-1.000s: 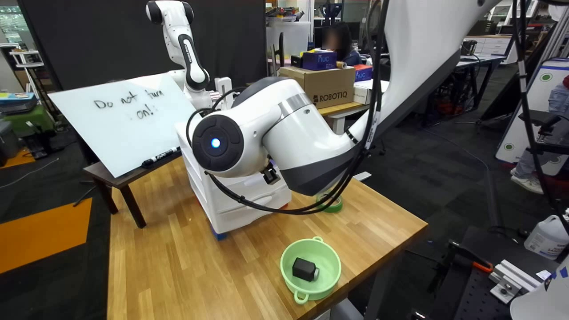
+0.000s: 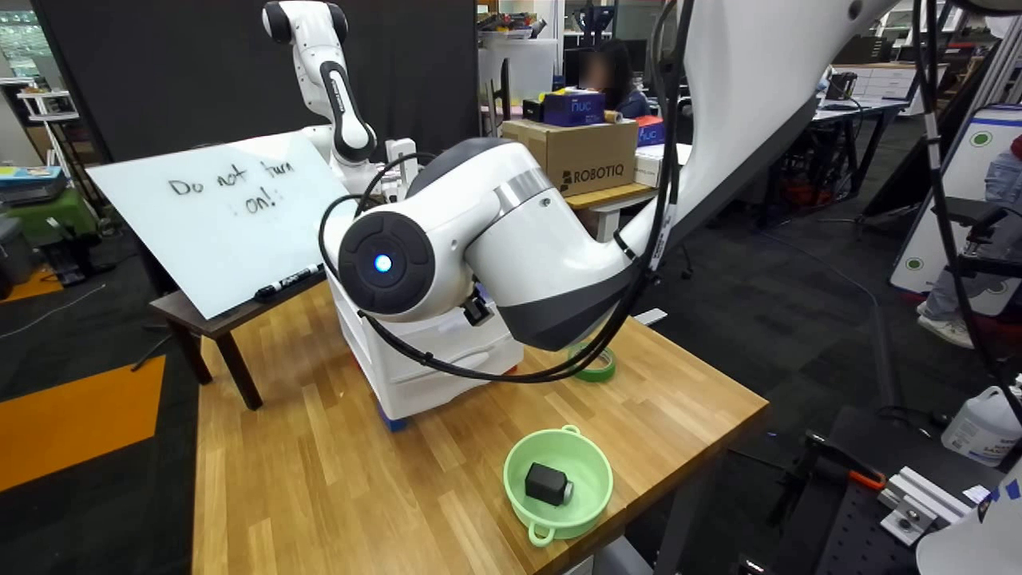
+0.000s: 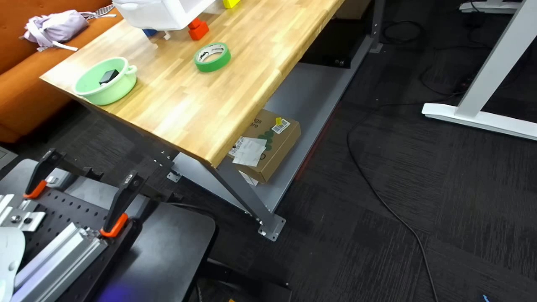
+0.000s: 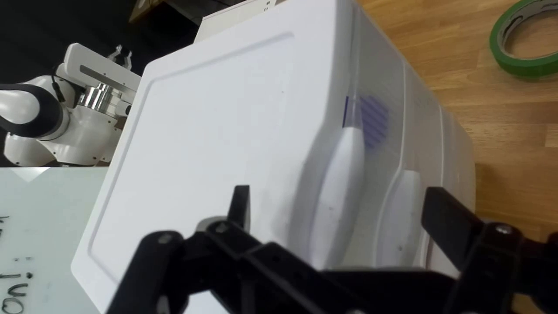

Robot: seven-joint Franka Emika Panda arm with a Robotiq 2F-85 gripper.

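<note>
A white drawer unit (image 4: 219,131) fills the middle of the wrist view, its drawer fronts facing right with rounded handles. My gripper is open over its front upper edge, one finger over the top panel and the other out past the drawer fronts. The top drawer's handle (image 4: 337,199) shows in the gap between the fingers; whether anything touches it I cannot tell. In exterior view 1 the arm hides most of the unit and the fingers. A light green bowl (image 2: 596,479) holds a small black object (image 2: 546,484).
Green tape (image 3: 214,63) lies on the wooden table (image 3: 171,110) beside the unit. Red blocks (image 3: 198,30) sit by the unit's base. A leaning whiteboard (image 2: 220,220) and a second white arm (image 4: 78,125) stand behind. Bare tabletop surrounds the bowl.
The arm has shifted slightly left in exterior view 1, along with its cables. The bowl, black object and drawer unit look unmoved.
</note>
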